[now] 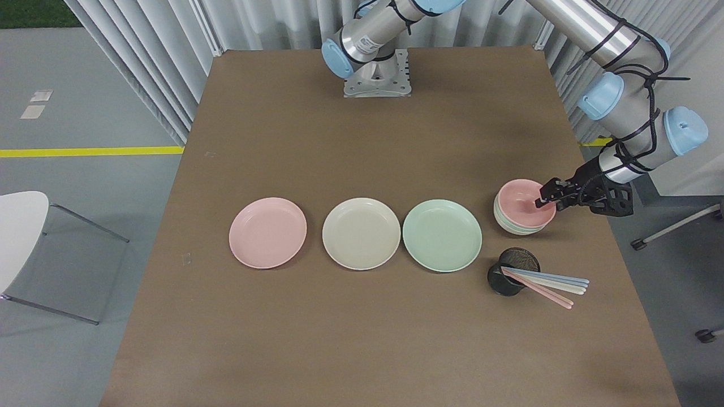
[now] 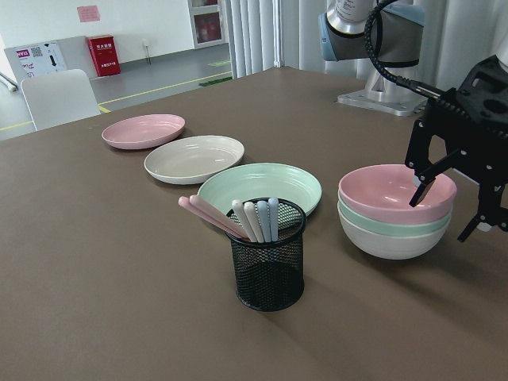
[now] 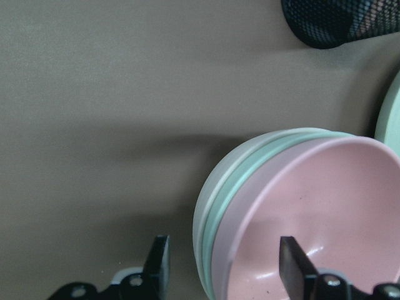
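A stack of three bowls, pink (image 1: 522, 200) over mint (image 2: 387, 225) over white (image 2: 394, 246), stands at the table's right. My gripper is open at the stack's rim, one finger over the pink bowl's interior, the other outside; nothing shows held. Pink (image 1: 267, 233), cream (image 1: 361, 233) and mint (image 1: 442, 235) plates lie in a row to the left of the stack. A black mesh cup (image 2: 268, 278) holding pink, white and blue chopsticks stands in front of the stack.
The brown table (image 1: 353, 332) is clear in front of the plates and behind them. My arm's base (image 1: 376, 85) stands at the back edge. A white chair (image 1: 20, 230) is off the table at the left.
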